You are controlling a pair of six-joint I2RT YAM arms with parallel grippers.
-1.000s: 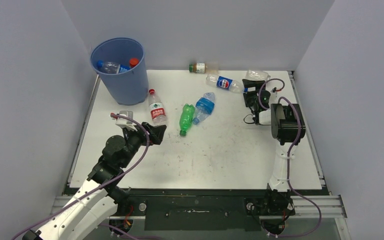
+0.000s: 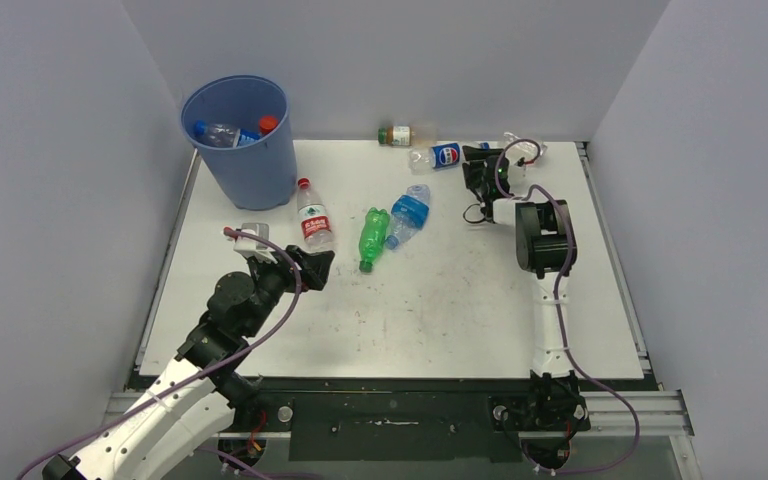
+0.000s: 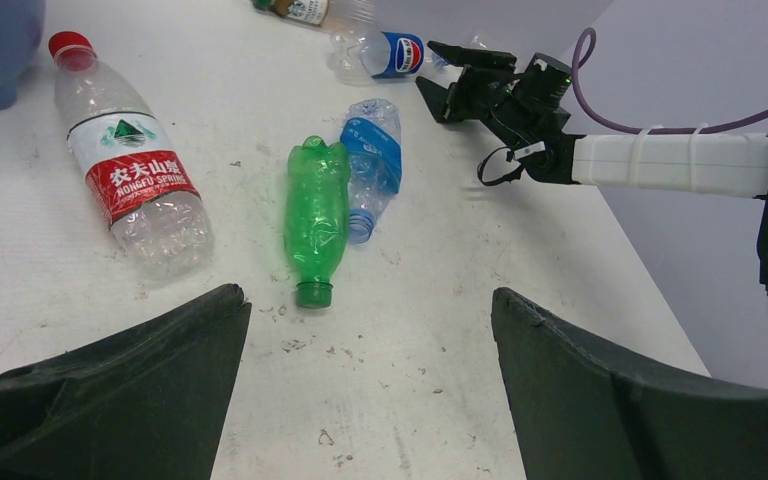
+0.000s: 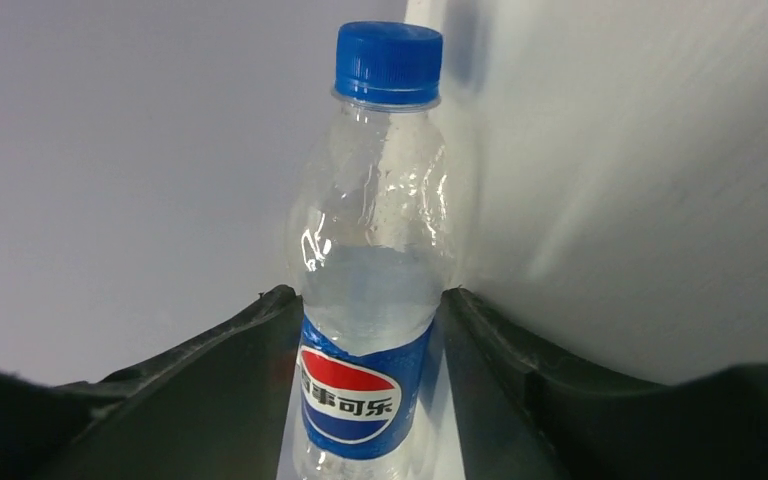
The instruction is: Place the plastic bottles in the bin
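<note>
My right gripper is around a Pepsi bottle (image 4: 365,390) with a blue cap, its fingers at the bottle's sides; whether they grip is unclear. In the top view that bottle lies at the back right. My left gripper stands open and empty at the front left, facing a red-capped bottle (image 3: 140,180), a green bottle (image 3: 315,210) and a crumpled blue-label bottle (image 3: 370,160). An amber bottle with a green cap (image 2: 407,135) lies along the back edge. The blue bin (image 2: 250,175) at the back left holds bottles.
Another clear bottle at the back right is partly hidden by the right arm. The front middle and right of the white table (image 2: 440,320) are clear. Walls bound the table at back and sides.
The right arm has moved left and toward the back, onto the Pepsi bottle, which now lies slightly shifted and straighter. The left arm has not moved.
</note>
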